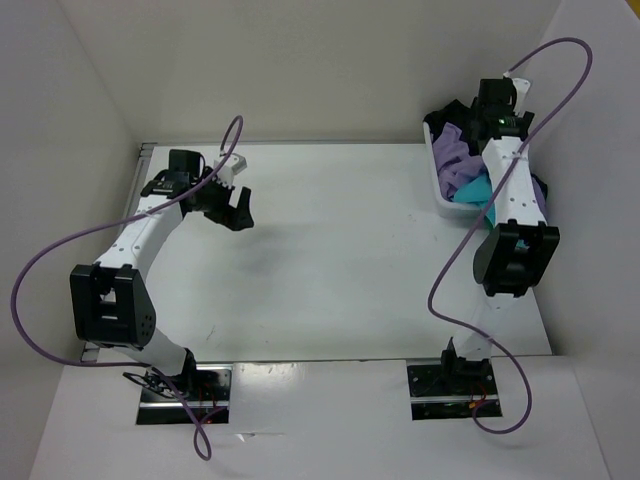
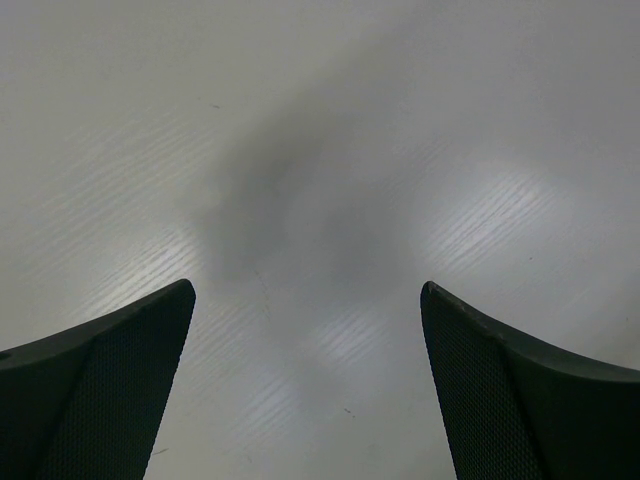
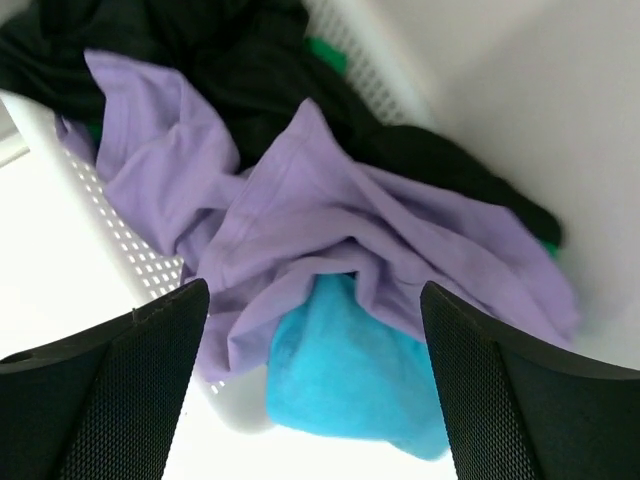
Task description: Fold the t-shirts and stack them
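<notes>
Rumpled shirts fill a white bin (image 1: 437,180) at the far right: a purple shirt (image 3: 300,210), a turquoise shirt (image 3: 350,365) bulging over the bin's near end, and black cloth (image 3: 250,75) with bits of green. Over this heap hangs my right gripper, open, with no cloth pinched between its fingers; in the top view the arm hides part of the bin. At the left of the table, my left gripper (image 1: 240,208) is open above bare surface. Only that blank tabletop shows between its fingers in the left wrist view.
A wide stretch of white table (image 1: 330,250) lies clear between the arms, with no shirt on it. Walls stand behind the table and to its right, close to the bin. A purple cable (image 1: 455,255) loops along the right arm.
</notes>
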